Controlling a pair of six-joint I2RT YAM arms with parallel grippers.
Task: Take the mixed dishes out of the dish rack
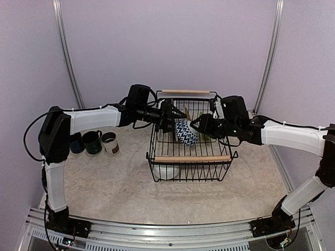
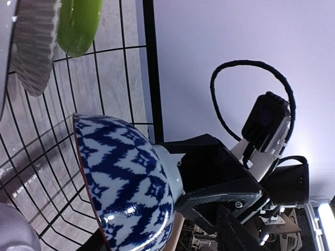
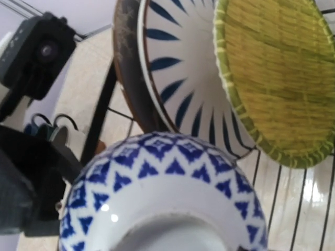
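Observation:
A blue-and-white patterned bowl (image 1: 186, 133) (image 2: 125, 183) (image 3: 165, 162) is tilted over the wire dish rack (image 1: 191, 159), its foot at my right gripper (image 1: 199, 125), whose fingers are on it. My left gripper (image 1: 170, 117) is at the bowl's other side, fingers apart; whether it touches the rim is unclear. Behind the bowl stand a blue-petal plate (image 3: 183, 63), a brown-rimmed dish (image 3: 125, 63), a yellow woven oval piece (image 3: 277, 78) and a green piece (image 2: 78, 26).
Three mugs (image 1: 92, 142) stand left of the rack. A white bowl (image 1: 165, 172) shows at the rack's front left. The counter in front is clear.

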